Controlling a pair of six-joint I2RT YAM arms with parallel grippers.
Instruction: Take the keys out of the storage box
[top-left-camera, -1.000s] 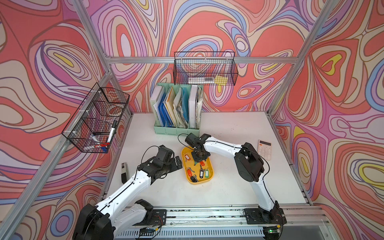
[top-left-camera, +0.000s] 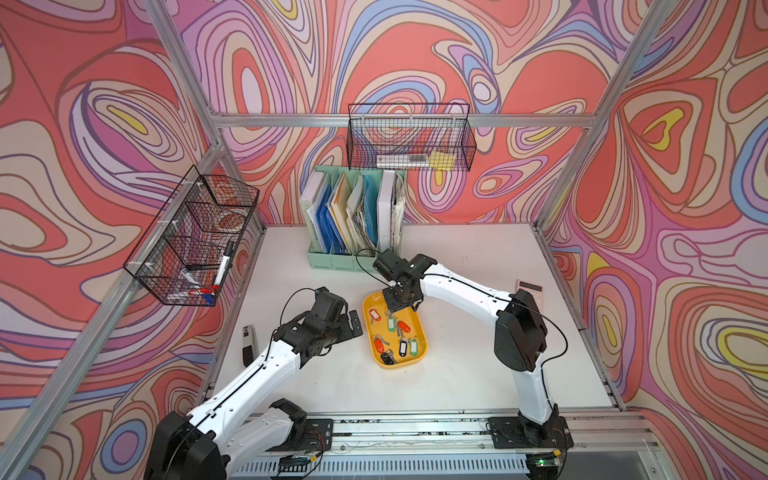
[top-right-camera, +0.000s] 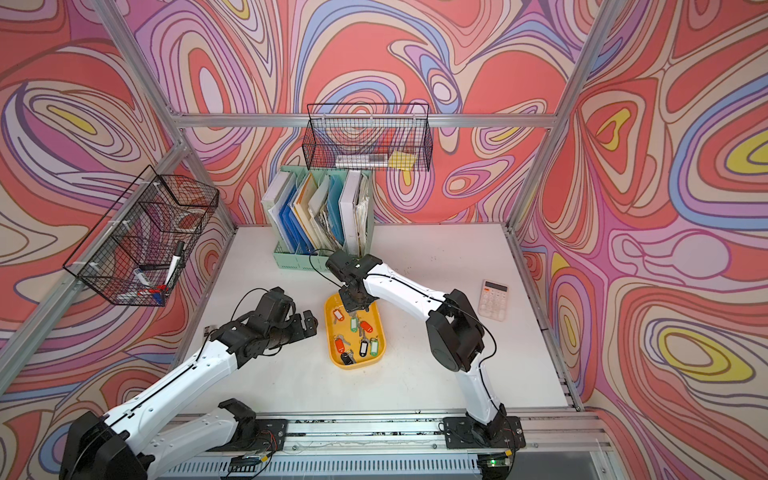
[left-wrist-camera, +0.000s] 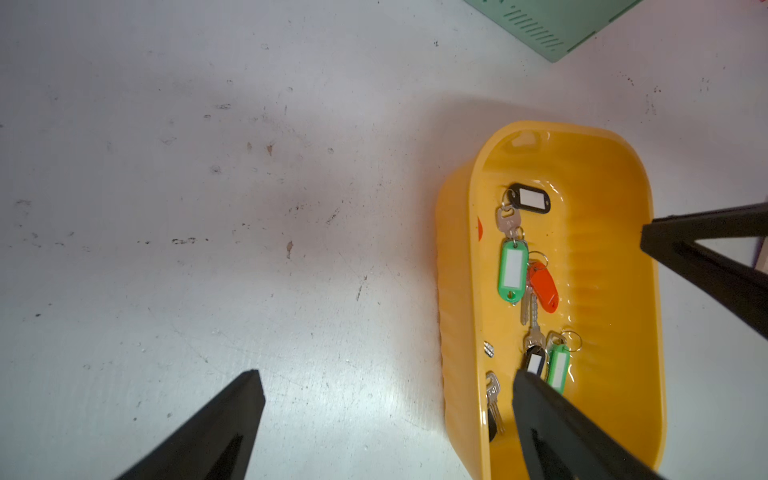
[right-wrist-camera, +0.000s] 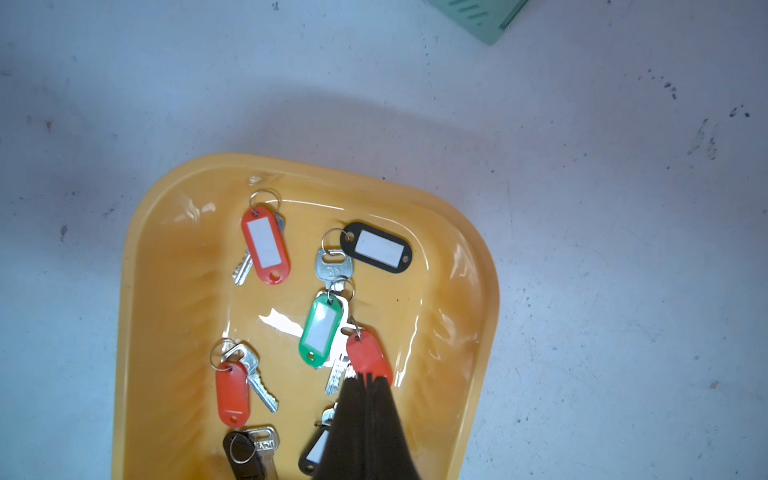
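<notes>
The yellow storage box (right-wrist-camera: 132, 336) holds several keys with red, green and black tags. My right gripper is above it, its fingers pressed together with nothing between them. Below and just past its tips, a red-tagged key (right-wrist-camera: 368, 353) lies in the box, touching or close to a green-tagged key (right-wrist-camera: 320, 329). A black-tagged key (right-wrist-camera: 376, 246) and another red-tagged key (right-wrist-camera: 265, 245) lie farther toward the far wall. In the left wrist view my left gripper stands open and empty, its right finger overlapping the box's near side from above.
A green file holder (top-left-camera: 336, 261) full of folders stands behind the box. A calculator (top-right-camera: 493, 299) lies at the right of the table. Bare tabletop stretches left of the box in the left wrist view (left-wrist-camera: 240, 240) and to its right.
The fingers of my right gripper closed without catching the red-tagged key next to the green-tagged one. My right gripper has risen. The left arm has shifted only slightly.
</notes>
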